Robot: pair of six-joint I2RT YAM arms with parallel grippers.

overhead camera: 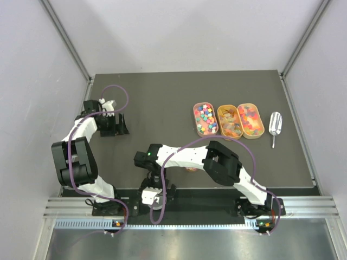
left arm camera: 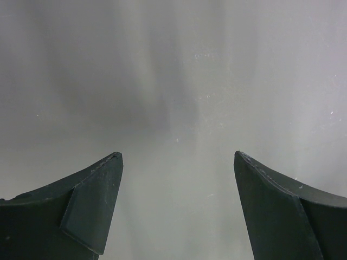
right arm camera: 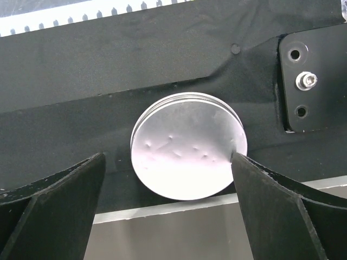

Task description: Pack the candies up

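Note:
A round silver lid [right arm camera: 187, 149] lies flat on the black strip along the table's front edge. Above it, my right gripper is open, and the lid shows between its fingers without being clamped; one fingertip overlaps its right edge in the right wrist view. My left gripper [overhead camera: 123, 123] stands open over the left of the table, with only bare grey surface [left arm camera: 173, 162] between its fingers. A jar of candies [overhead camera: 191, 169] is nearly all hidden beneath the right arm. Farther back, three boxes hold colored candies [overhead camera: 205, 119], brownish candies [overhead camera: 230, 122] and red-orange candies [overhead camera: 251, 120].
At the right lies a metal scoop [overhead camera: 275, 123]. A black bracket with a screw [right arm camera: 306, 81] sits beside the lid. The table's back and middle-left are otherwise free.

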